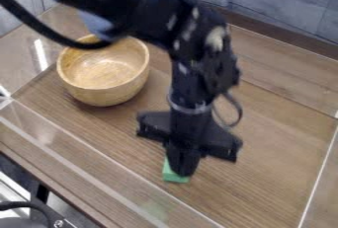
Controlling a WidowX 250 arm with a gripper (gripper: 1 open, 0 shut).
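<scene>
The black gripper (pixel 185 138) is low over the wooden table, above a small green object (pixel 176 171) that is mostly hidden beneath it; only its front part shows. The gripper is blurred, and whether its fingers are open, shut or touching the green object cannot be made out.
A wooden bowl (pixel 103 72) sits at the back left of the table. The right side of the table is clear. Black cables lie at the lower left corner, beside the table's edge.
</scene>
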